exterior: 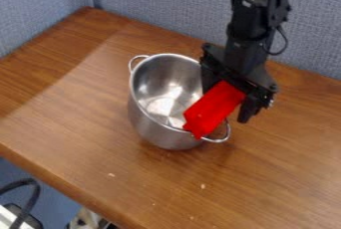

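A steel pot (156,94) with two wire handles stands on the wooden table (87,123). A red block (209,110) leans over the pot's right part, tilted. My black gripper (236,79) is just above and behind the block at the pot's right rim; whether its fingers touch the block is hard to tell.
Bare table lies left and right of the pot. A grey fabric partition (147,4) runs along the back. Cables (20,193) and other gear sit beyond the front-left edge.
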